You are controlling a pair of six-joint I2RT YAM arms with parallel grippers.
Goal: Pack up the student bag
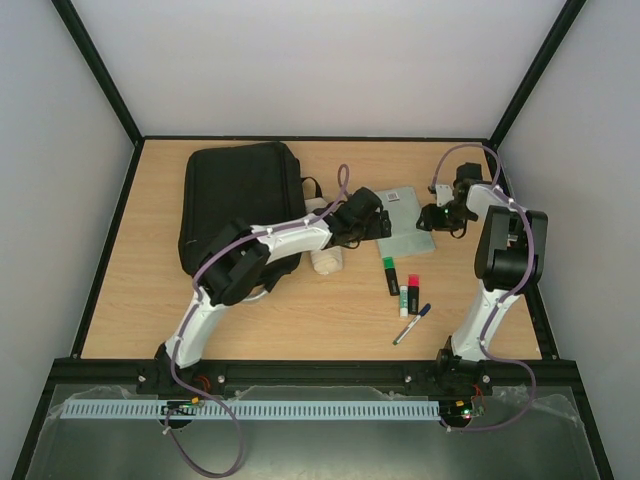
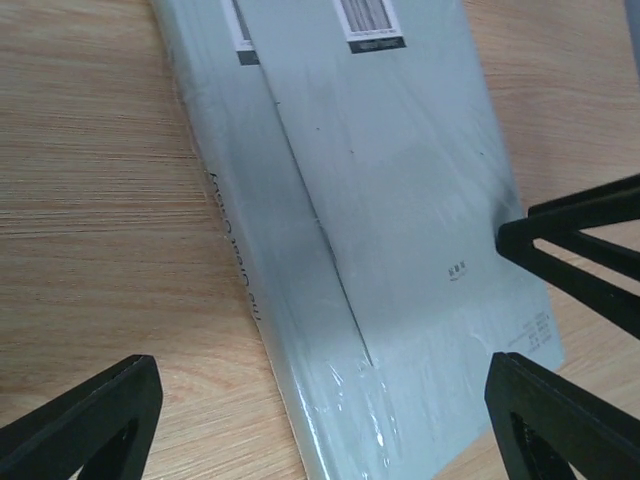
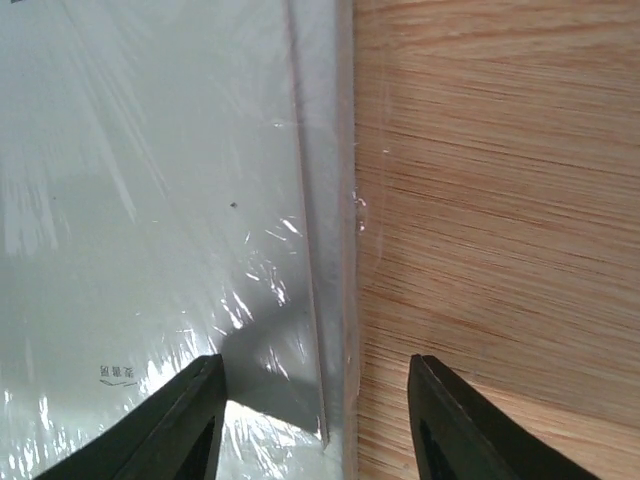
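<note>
The plastic-wrapped grey book (image 1: 405, 235) lies flat on the table. My left gripper (image 1: 383, 225) is at its left edge, open, with the book (image 2: 370, 230) below and between its wide-set fingertips (image 2: 125, 400). My right gripper (image 1: 428, 220) is at the book's right edge; in the right wrist view its fingers (image 3: 450, 425) stand apart over the edge of the book (image 3: 150, 200), nothing gripped. The black bag (image 1: 230, 185) lies at the left, partly under my left arm.
A beige pouch (image 1: 325, 262) lies beside the bag. Markers (image 1: 391, 280), a glue stick (image 1: 404, 303) and a pen (image 1: 410, 325) lie below the book. The table's front left is clear.
</note>
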